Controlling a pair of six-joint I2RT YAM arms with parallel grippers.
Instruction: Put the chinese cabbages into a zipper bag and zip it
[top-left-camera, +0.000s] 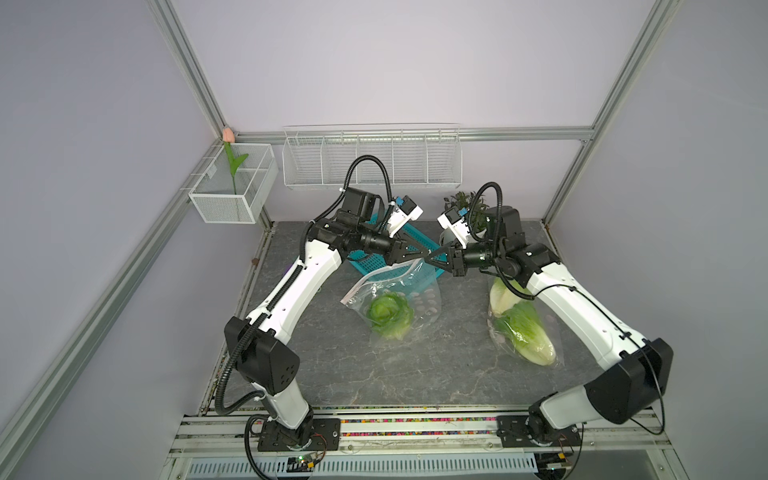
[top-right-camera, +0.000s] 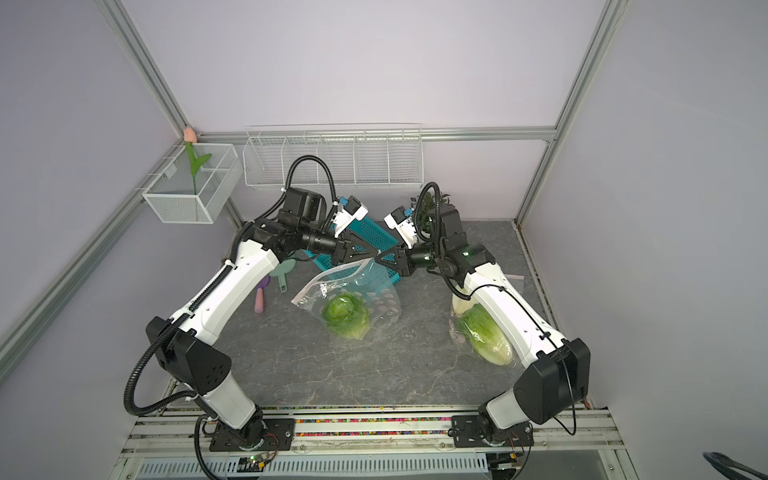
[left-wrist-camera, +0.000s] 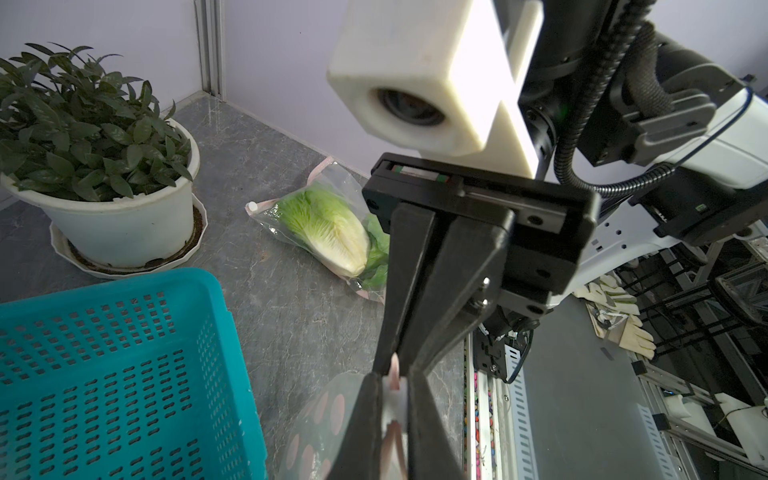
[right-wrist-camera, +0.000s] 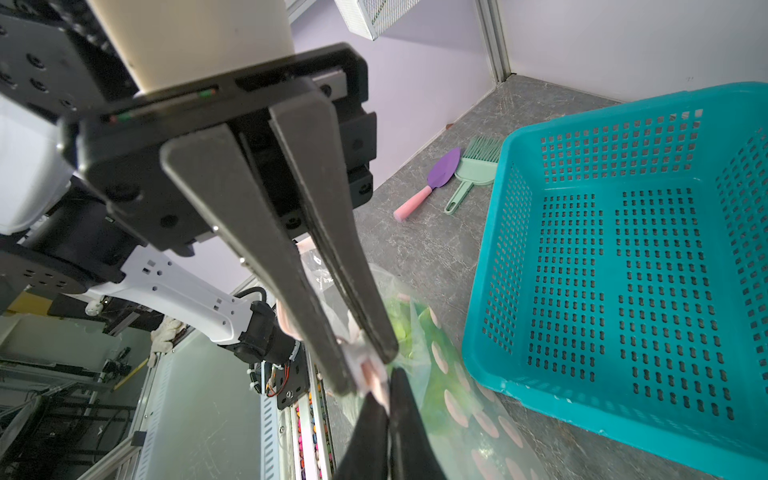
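A clear zipper bag (top-left-camera: 416, 300) holding a green cabbage (top-left-camera: 389, 313) hangs between my grippers, above the counter. My left gripper (top-left-camera: 417, 254) is shut on the bag's top strip, whose pink edge shows between the fingertips. My right gripper (top-left-camera: 432, 257) meets it tip to tip at that strip and is shut; whether it grips the strip is unclear. At the right, another bag with cabbages (top-right-camera: 488, 334) lies on the counter (top-right-camera: 360, 376), partly under the right arm.
A teal basket (right-wrist-camera: 612, 240) sits behind the hanging bag. A potted plant stands at the back right. A purple-and-pink scoop (right-wrist-camera: 420, 196) and green brush (right-wrist-camera: 476, 172) lie at the left. The front middle counter is clear.
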